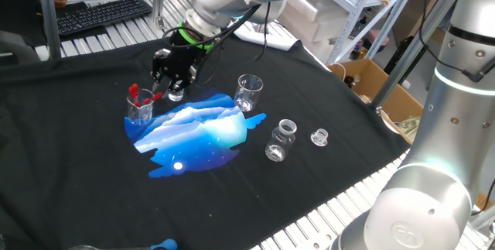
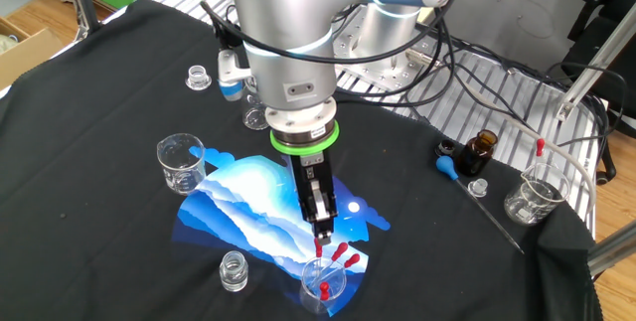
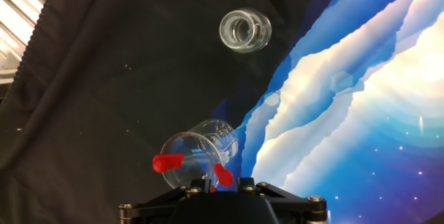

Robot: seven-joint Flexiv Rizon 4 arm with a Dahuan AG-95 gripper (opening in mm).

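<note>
Several droppers with red bulbs (image 3: 168, 162) stand tilted in a clear beaker (image 3: 223, 141). In exterior view 2 the same red bulbs (image 2: 340, 250) rise above the rim of the beaker (image 2: 312, 296). My gripper points down, with its tips close to the bulbs. A gap shows between its fingers; one red bulb (image 3: 223, 175) appears just beyond that gap, and no grip on it is visible. From exterior view 1, the gripper (image 1: 164, 87) hangs just beside the beaker (image 1: 139, 111), on the robot-base side.
A small glass jar (image 3: 244, 30) stands near the beaker. Elsewhere are an empty beaker (image 1: 248, 93), a clear bottle (image 1: 280, 142), a glass stopper (image 1: 319, 137), a brown bottle (image 2: 479, 152), a blue-bulbed dropper (image 2: 447, 167) and another beaker (image 2: 537, 194). A blue picture mat (image 1: 193, 138) lies mid-table.
</note>
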